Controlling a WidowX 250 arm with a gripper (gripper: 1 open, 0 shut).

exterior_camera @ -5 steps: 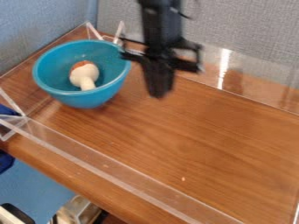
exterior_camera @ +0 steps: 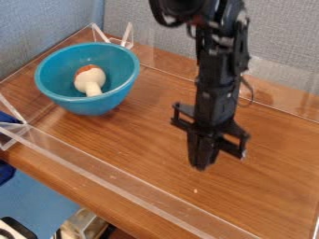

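Note:
My black gripper (exterior_camera: 201,154) hangs low over the middle-right of the wooden table (exterior_camera: 149,191), pointing down, with its fingers together and nothing visible between them. To its left at the back, apart from it, a blue bowl (exterior_camera: 65,90) holds a white object with an orange-red top (exterior_camera: 90,80), resembling a mushroom.
The table's front and right are clear. A grey padded wall (exterior_camera: 274,47) runs along the back behind a clear edge strip. Dark blue items (exterior_camera: 6,168) lie beyond the left edge, and some objects (exterior_camera: 82,224) are below the front-left edge.
My gripper has come down and forward from high near the back, shifting right, away from the bowl. The bowl and its content look unmoved.

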